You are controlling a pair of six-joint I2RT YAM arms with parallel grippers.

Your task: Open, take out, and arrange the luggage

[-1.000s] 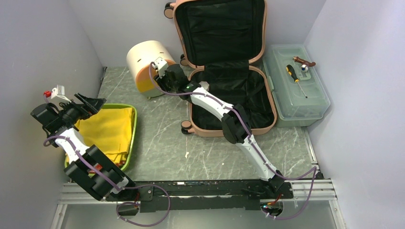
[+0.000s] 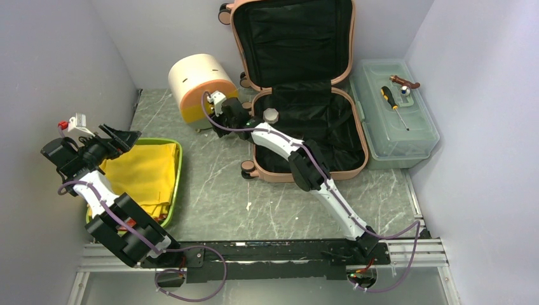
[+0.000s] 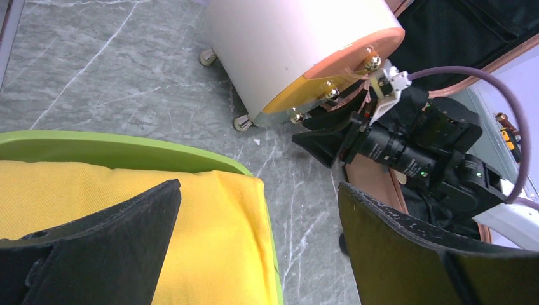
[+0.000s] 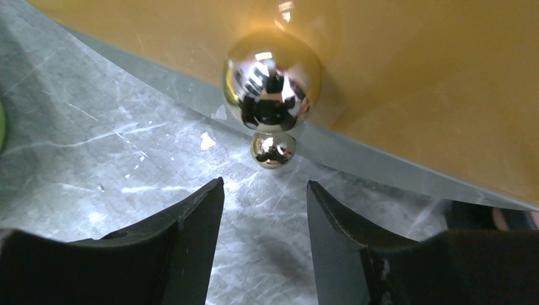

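An open peach suitcase (image 2: 361, 130) with black lining lies at back centre, a small white round item (image 2: 270, 115) inside. Left of it stands a cream cylindrical cabinet (image 2: 191, 73) with a yellow front and shiny ball knobs (image 4: 270, 79). My right gripper is open at that front, its fingertips just below the knobs in the right wrist view, nothing between them. My left gripper stands open over the green bin (image 3: 108, 143), which holds folded yellow cloth (image 3: 82, 203).
A translucent lidded box (image 2: 394, 149) at right carries a screwdriver (image 2: 394, 108) and small tools. Bare marble floor (image 2: 216, 197) lies between bin and suitcase. Grey walls bound the sides and back.
My right gripper has moved well down and slightly toward the front, away from the cabinet's upper face. The left arm has not moved.
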